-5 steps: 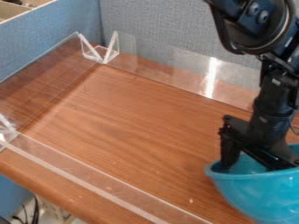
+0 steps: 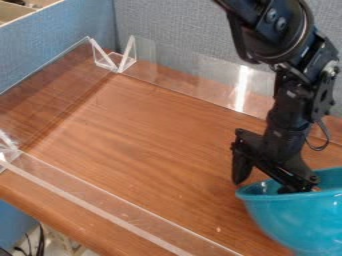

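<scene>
The black arm comes down from the top right to my gripper [image 2: 274,178], which hangs at the left rim of a teal bowl [image 2: 291,225] at the lower right, its lower part over the bowl's inside. The fingers are dark and partly behind the rim, so I cannot tell how far apart they are or whether anything is between them. The bowl's contents are mostly hidden.
The wooden table [image 2: 147,140] is clear to the left and middle, with transparent edging and clear plastic brackets [image 2: 115,58] at its back-left. A grey padded wall runs behind, and a blue panel stands at the left.
The arm and my gripper have risen and shifted slightly left, sitting a little higher out of the bowl. The bowl looks unmoved.
</scene>
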